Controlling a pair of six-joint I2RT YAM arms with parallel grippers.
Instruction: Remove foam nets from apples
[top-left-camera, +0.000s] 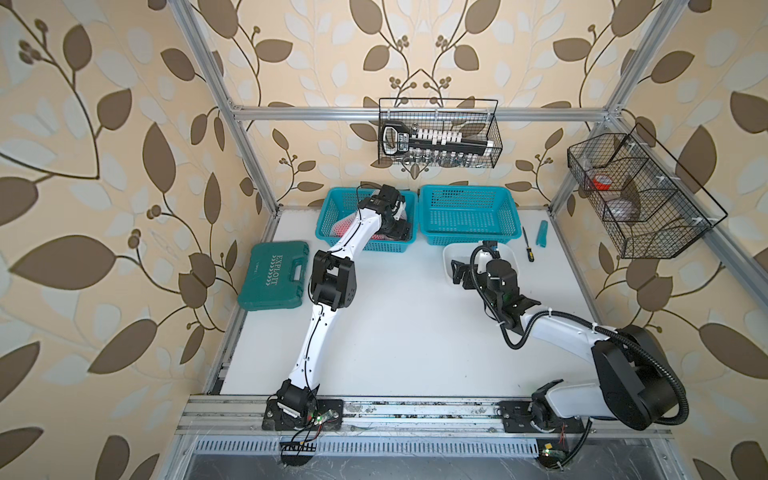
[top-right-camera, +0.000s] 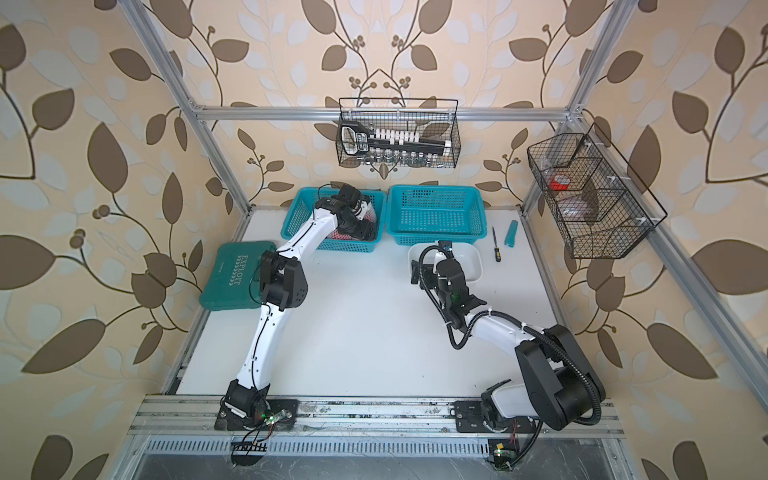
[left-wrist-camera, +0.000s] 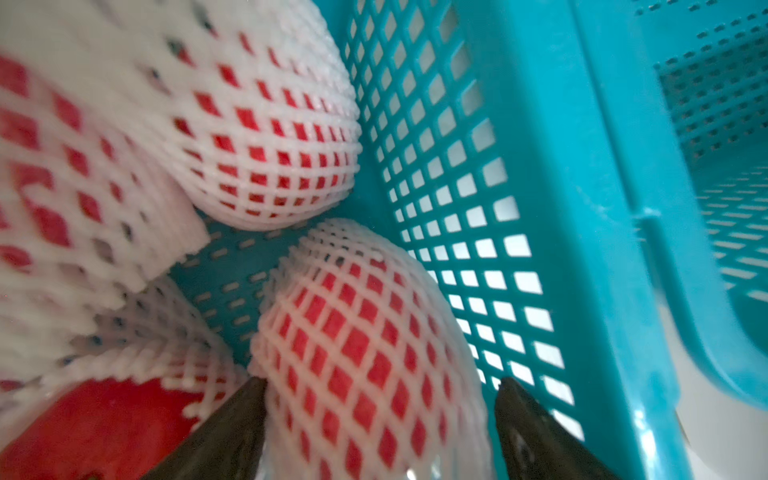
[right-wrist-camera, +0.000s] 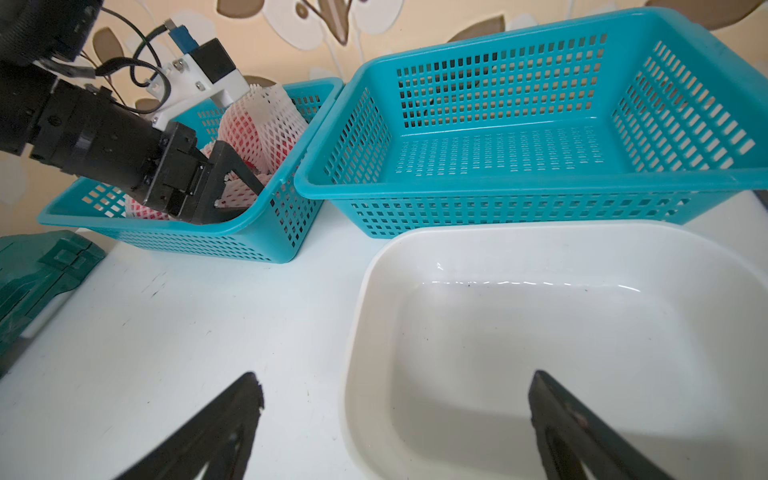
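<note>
Red apples in white foam nets fill the left teal basket (top-left-camera: 340, 241). In the left wrist view, one netted apple (left-wrist-camera: 372, 360) lies by the basket's side wall, between the parted fingers of my left gripper; whether they touch it cannot be told. Another netted apple (left-wrist-camera: 272, 136) is farther in, and one at lower left (left-wrist-camera: 104, 428) shows bare red skin under its net. My right gripper stands open and empty above the near left edge of the white tub (right-wrist-camera: 512, 344), which holds nothing visible.
Beside the left basket stands an empty teal basket (top-left-camera: 468, 212). A green case (top-left-camera: 273, 276) lies at the table's left, and a screwdriver (top-left-camera: 529, 249) and a teal tool (top-left-camera: 542, 233) at the right. The middle of the table is free.
</note>
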